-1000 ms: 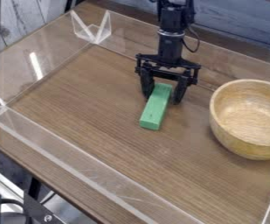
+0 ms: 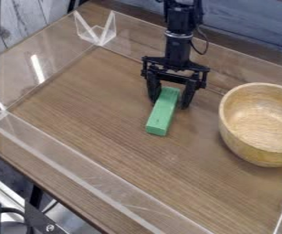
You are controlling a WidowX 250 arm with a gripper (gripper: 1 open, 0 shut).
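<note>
My black gripper reaches down from the top centre of the camera view onto the wooden table, its fingers around the upper end of a green oblong object. That object lies on the tabletop, pointing toward the lower left. Whether the fingers press on it or only surround it is not clear.
A large tan round bowl sits at the right, close to the green object. A clear angular bracket is at the back left. The left and front of the table are bare wood.
</note>
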